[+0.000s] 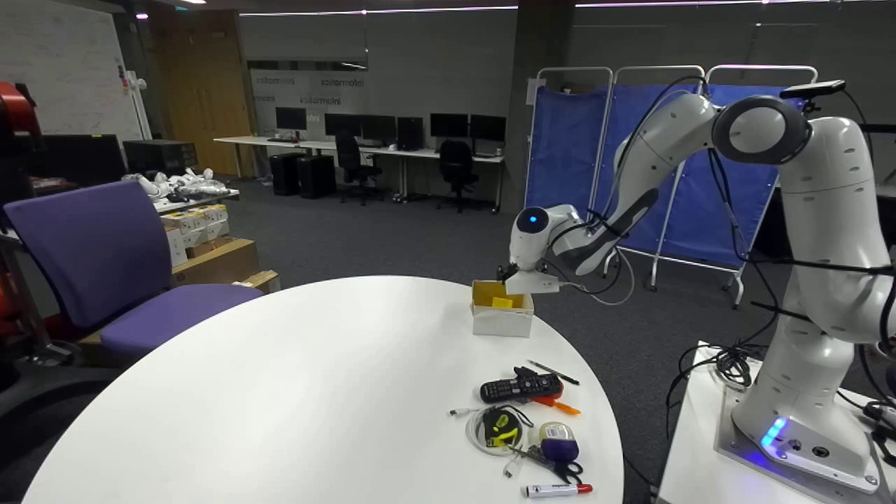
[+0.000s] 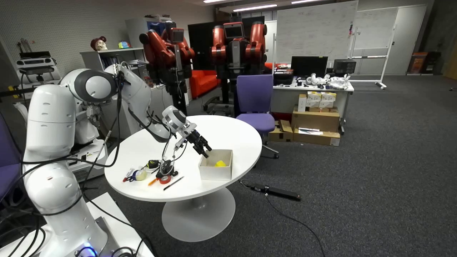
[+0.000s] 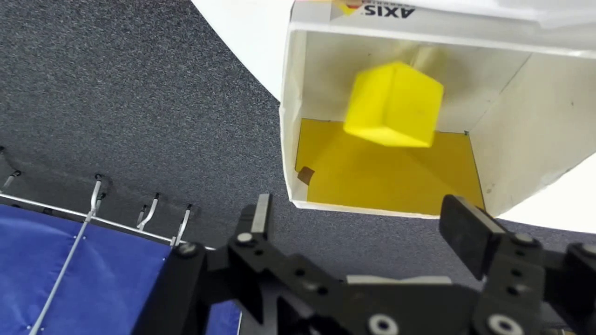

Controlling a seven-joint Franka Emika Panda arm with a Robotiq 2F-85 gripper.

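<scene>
A yellow block (image 3: 394,106) shows inside the white open-topped box (image 3: 287,134), slightly blurred against one inner wall. Whether it touches the box floor I cannot tell. The same block (image 2: 220,163) appears within the box walls in exterior view 2, and part of the block (image 1: 502,302) is visible in exterior view 1. My gripper is open over the box's edge, its black fingers (image 3: 261,215) set wide apart with the block clear of them. From exterior view 2, the gripper (image 2: 207,152) hangs at the box's rim.
Near the table's edge lie a black remote (image 1: 512,387), a tape measure (image 1: 502,427), scissors (image 1: 554,462), a red-capped marker (image 1: 556,490), a pen (image 1: 554,372) and a coiled white cable. Most of the round white table (image 1: 319,378) is bare.
</scene>
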